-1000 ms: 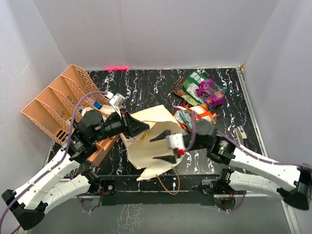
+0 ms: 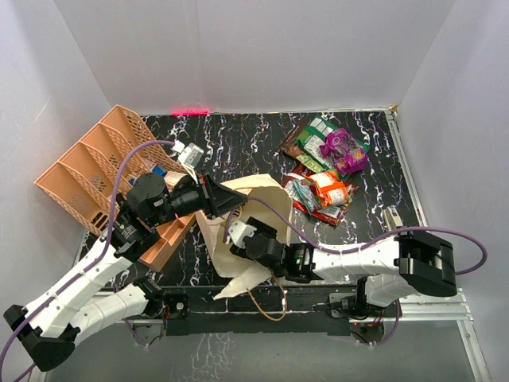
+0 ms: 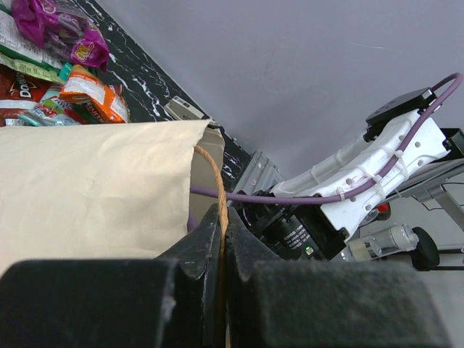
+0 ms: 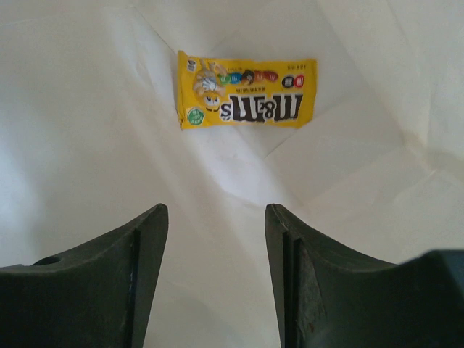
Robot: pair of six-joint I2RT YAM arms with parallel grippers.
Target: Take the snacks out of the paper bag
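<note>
The white paper bag (image 2: 243,280) lies with its mouth facing the front in the middle of the table in the top view. Its brown cord handle (image 3: 217,174) runs down between the closed fingers of my left gripper, at the bag's upper edge. A yellow M&M's packet (image 4: 248,92) rests on the bag's pale inner surface. My right gripper reaches inside the bag, open and empty, short of that packet. Taken-out snacks lie at the back right: a purple pack (image 2: 343,151), a green pack (image 2: 312,146) and an orange pack (image 2: 328,189).
An orange-tan divided basket (image 2: 87,171) stands left of the bag, behind my left arm. At the table's right edge is a small grey device (image 2: 393,220). Bare black marbled table shows behind the bag.
My right gripper has moved left and into the bag's mouth, now hiding much of the interior from above. The left arm holds nearly the same place. The snack pile is unchanged.
</note>
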